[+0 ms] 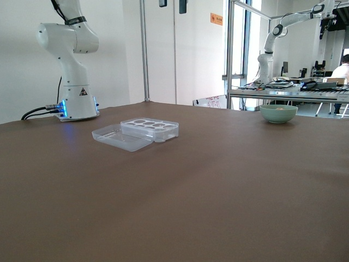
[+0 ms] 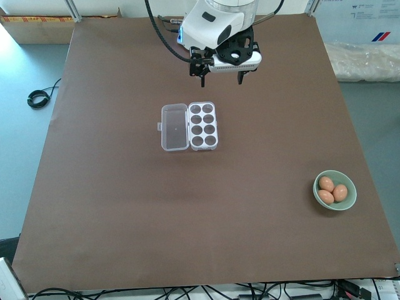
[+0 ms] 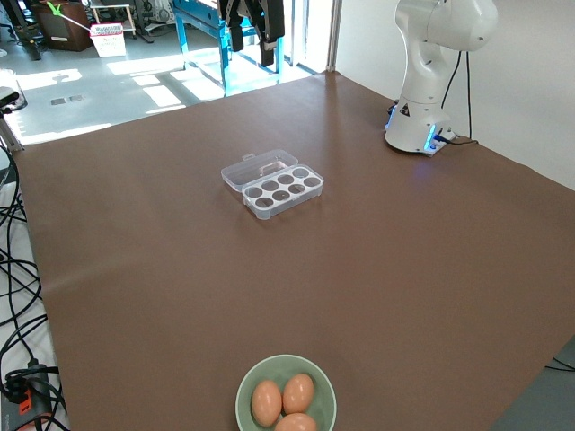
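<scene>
A clear plastic box (image 2: pixel 187 127) with an eight-hole white insert lies lid-open mid-table; it also shows in the top view (image 1: pixel 150 129) and right view (image 3: pixel 281 190). A pale green bowl (image 2: pixel 334 205) holds brown eggs (image 2: pixel 340 192) at the table's right in the left view. My gripper (image 2: pixel 221 81) hangs high near the far edge, well away from box and bowl, its two black fingers spread open with nothing seen between them. In the top view only fingertips show at the upper edge.
The brown table (image 2: pixel 187 219) is otherwise clear. The white arm's base (image 3: pixel 413 130) stands at its edge beside a wall. Cables (image 2: pixel 75 294) lie outside the table along the near edge in the left view.
</scene>
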